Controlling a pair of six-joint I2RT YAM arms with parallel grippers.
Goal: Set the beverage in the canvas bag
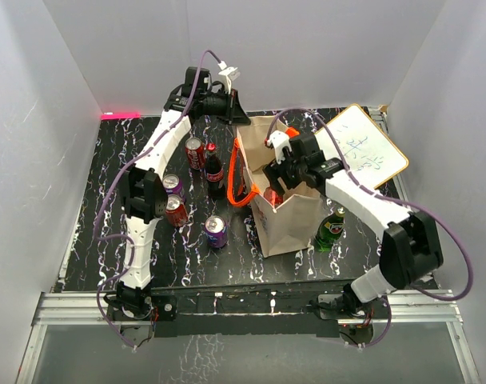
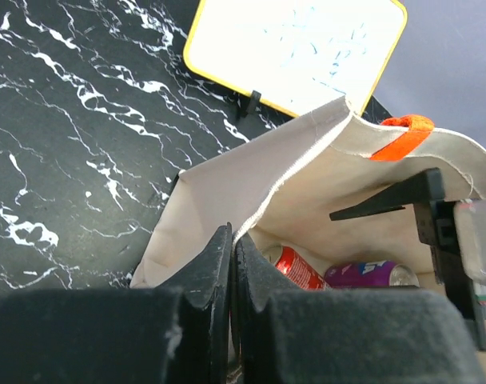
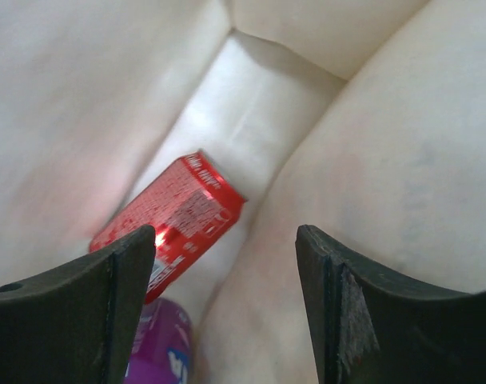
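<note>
The canvas bag (image 1: 281,232) stands open at the centre-right with orange handles. My left gripper (image 1: 235,120) is shut at its back rim, the fabric edge at its fingertips (image 2: 231,248). My right gripper is inside the bag, fingers apart with nothing between, above a red can (image 3: 179,208) and a purple can (image 3: 159,348) lying on the bottom. Left of the bag stand red cans (image 1: 176,211), purple cans (image 1: 215,232) and a cola bottle (image 1: 213,172). A green bottle (image 1: 330,230) stands right of the bag.
A whiteboard (image 1: 359,152) lies at the back right behind the bag. Grey walls enclose the dark marble table (image 1: 107,252), whose left front part is mostly clear.
</note>
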